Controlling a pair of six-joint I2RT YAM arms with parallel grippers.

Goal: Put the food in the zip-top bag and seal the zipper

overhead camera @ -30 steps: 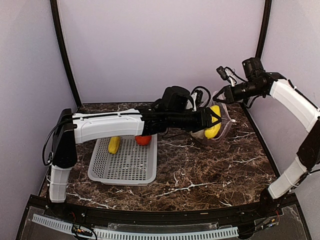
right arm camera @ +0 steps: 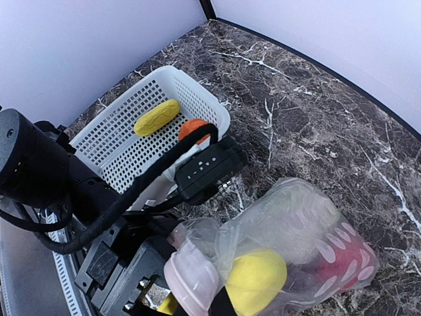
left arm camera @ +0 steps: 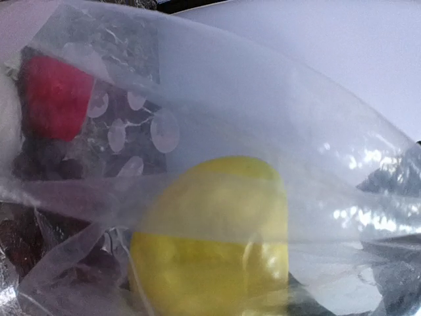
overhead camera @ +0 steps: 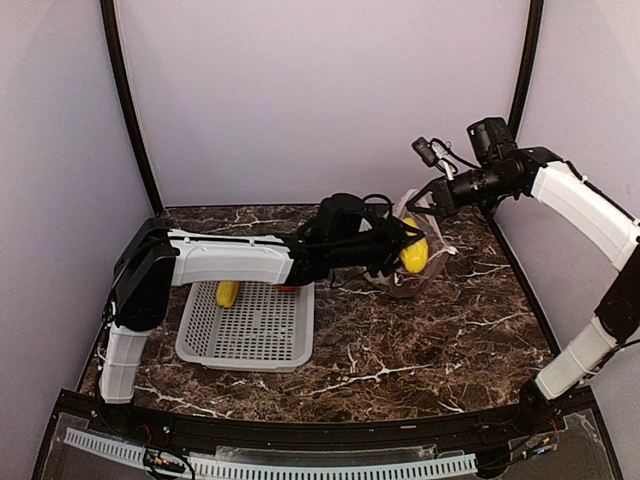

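My left gripper point(overhead camera: 398, 243) is shut on a yellow food item point(overhead camera: 413, 254) at the mouth of the clear zip top bag point(overhead camera: 430, 278); its fingers are hard to make out. In the left wrist view the bag film covers the yellow item point(left arm camera: 210, 250) and a red piece point(left arm camera: 56, 95). The right wrist view shows the bag point(right arm camera: 302, 217) with red and pale contents. My right gripper point(overhead camera: 420, 206) is shut at the bag's upper edge; whether film is between its fingers is unclear.
A white perforated basket point(overhead camera: 300, 340) at the left holds a yellow corn-like piece point(overhead camera: 227, 292) and an orange-red item point(right arm camera: 192, 126), partly hidden by the left arm. The front right of the marble table is clear.
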